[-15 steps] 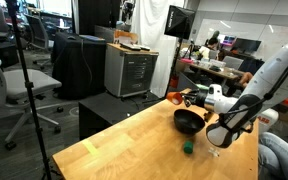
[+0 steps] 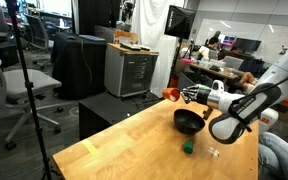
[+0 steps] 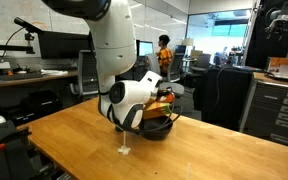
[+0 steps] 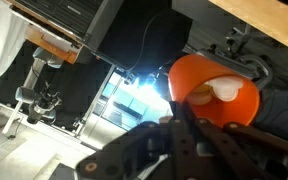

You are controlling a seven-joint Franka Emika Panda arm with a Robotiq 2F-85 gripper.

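An orange cup-like object [image 2: 171, 94] is held out at the end of the arm, with my gripper [image 2: 187, 95] shut on it. In the wrist view the orange cup [image 4: 203, 73] fills the middle right, with pale pieces showing inside its mouth. A black pot [image 2: 189, 122] stands on the table just below the gripper. From the other side, the orange cup [image 3: 160, 107] shows above the black pot [image 3: 158, 132], partly behind the arm. Exactly where the fingers meet the cup is hard to make out.
A small green object [image 2: 188, 147] lies in front of the pot, and a small white item [image 2: 214, 152] is to its right. The wooden table [image 2: 124, 150] is clear across its left part. Chairs and cabinets stand beyond it.
The pot and the green object have stayed in place.
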